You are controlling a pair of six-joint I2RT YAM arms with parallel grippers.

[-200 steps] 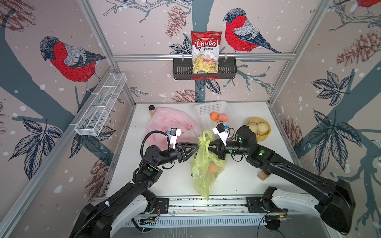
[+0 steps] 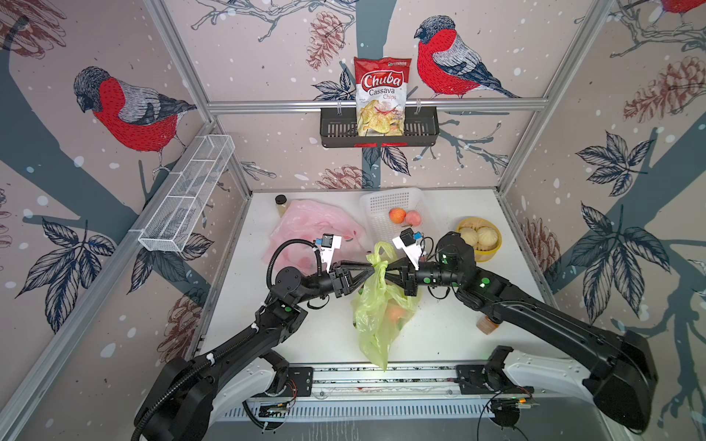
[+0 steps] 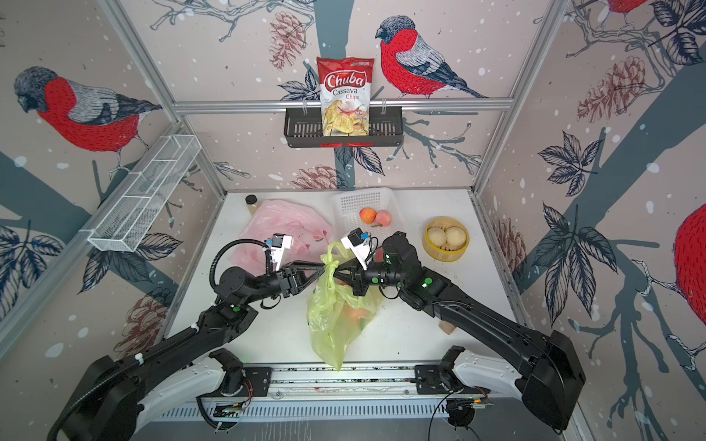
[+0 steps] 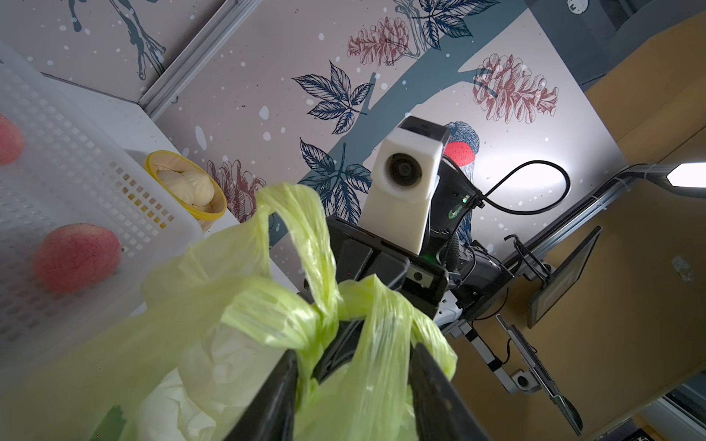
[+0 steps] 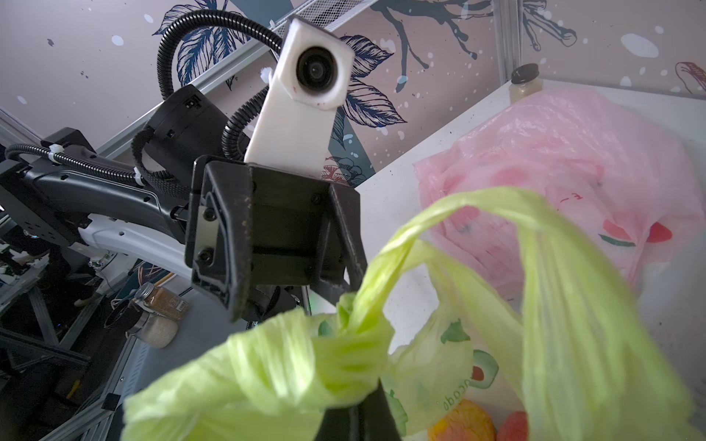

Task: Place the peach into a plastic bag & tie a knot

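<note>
A yellow-green plastic bag (image 2: 382, 330) hangs between my grippers, gathered and twisted at the top, a handle loop raised; a peach (image 2: 395, 313) shows through its lower part. My left gripper has its fingers spread on either side of the bag's twisted strands, part open. My right gripper (image 2: 391, 272) reaches into the gathered top from the right, shut on the bag; its fingertips are mostly hidden by plastic in the right wrist view.
A white basket (image 2: 381, 198) with fruit stands at the back. A pink bag (image 2: 309, 224) lies back left, a jar (image 2: 281, 205) behind it. A yellow bowl of buns (image 2: 478, 236) stands right, a small brown block (image 2: 487, 323) in front.
My left gripper has shifted slightly rightward toward the bag's gathered top. The right gripper and bag look almost unchanged.
</note>
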